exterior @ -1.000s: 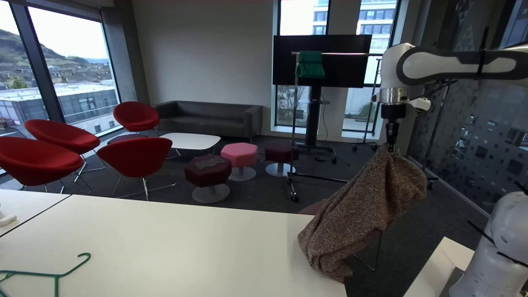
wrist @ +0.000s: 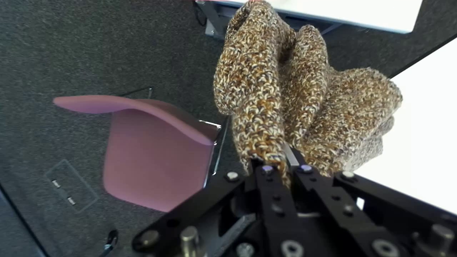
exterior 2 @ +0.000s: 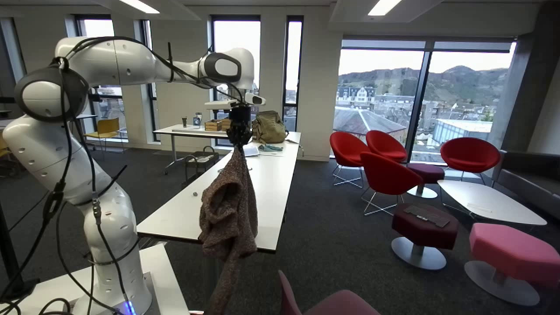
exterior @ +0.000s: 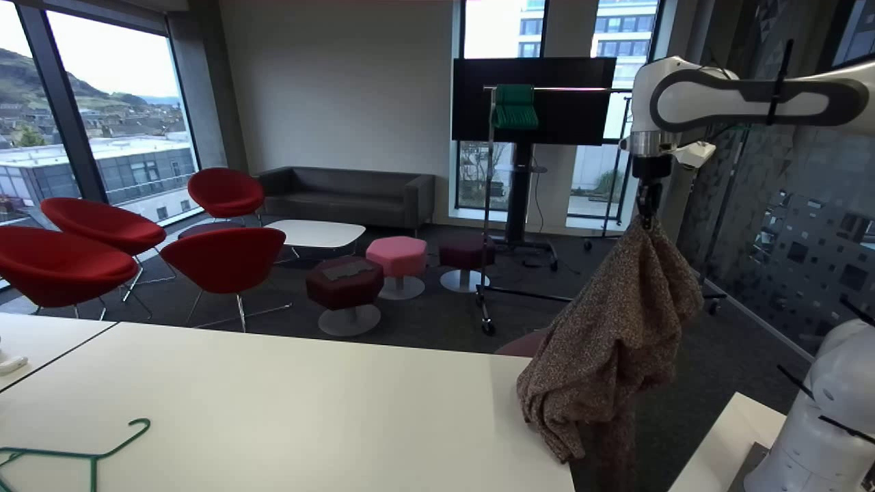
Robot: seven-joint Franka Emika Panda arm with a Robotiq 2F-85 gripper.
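Observation:
A brown, flecked knit garment hangs bunched from my gripper, which is shut on its top. In exterior view 1 its lower left part overlaps the table's right end, and another length droops below table height; contact with the tabletop is hard to judge. From the other side, the garment hangs as a long twisted fold under the gripper. In the wrist view the knit runs between the fingers and spreads beyond them. A green hanger lies on the table at lower left.
The white table is mostly bare. A pink chair stands below, beside the garment. Behind are a clothes rail with several green hangers, stools and red chairs. The robot's base stands on a separate white table.
My gripper has risen, lifting the garment. The cloth's lower left part has drawn right and up along the table end, and a length now hangs down beside it.

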